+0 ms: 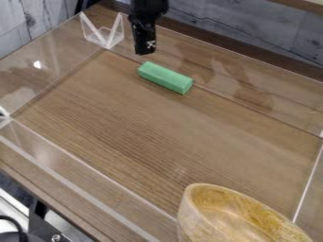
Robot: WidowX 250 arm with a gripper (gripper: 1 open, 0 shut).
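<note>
My gripper (pixel 145 43), dark and at the end of a black arm, hangs at the top centre of the camera view, above and behind a green block (pixel 165 77). The block lies flat on the wooden table (pixel 151 151), apart from the gripper. Whether the fingers are open or shut is too small to tell.
A yellow bowl (pixel 233 216) stands at the bottom right. A clear, angular plastic piece (pixel 104 30) is at the back left, near the gripper. The middle and front left of the table are clear. A light grey wall and black cables border the left edge.
</note>
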